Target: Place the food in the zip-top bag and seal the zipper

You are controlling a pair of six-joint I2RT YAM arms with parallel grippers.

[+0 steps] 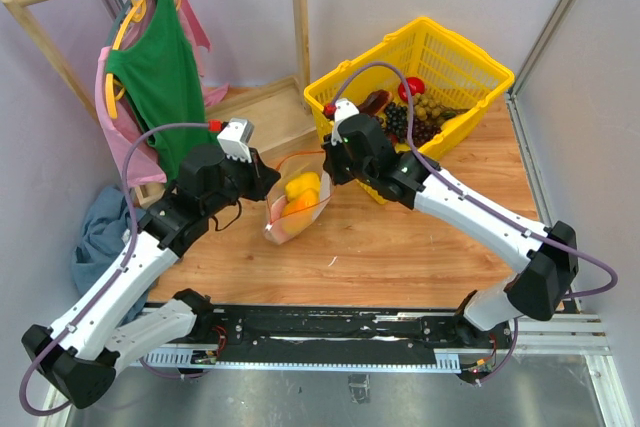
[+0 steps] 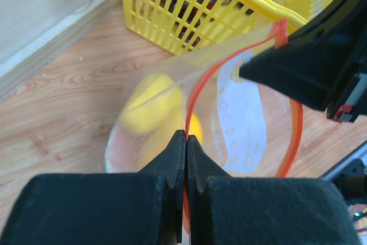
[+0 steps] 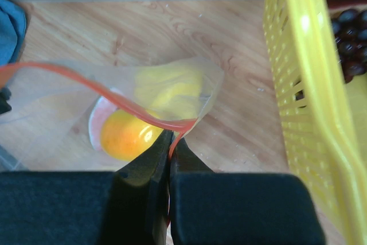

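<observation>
A clear zip top bag (image 1: 286,231) with an orange-red zipper edge (image 2: 205,78) stands on the table with its mouth spread. Two yellow food pieces, one paler (image 1: 302,185) and one more orange (image 3: 127,135), rest inside it. My left gripper (image 1: 268,190) is shut on the bag's edge; the orange strip runs between its fingertips in the left wrist view. On the opposite side, my right gripper is likewise shut, pinching the orange edge at a corner of the mouth. The bag's lower side is partly blurred in both wrist views.
Behind the right gripper stands a yellow basket (image 1: 467,44) holding grapes (image 1: 425,132), a red fruit and other produce. A wooden rack with a green garment (image 1: 160,77) is at the back left, blue cloth (image 1: 105,237) below it. The front table is clear.
</observation>
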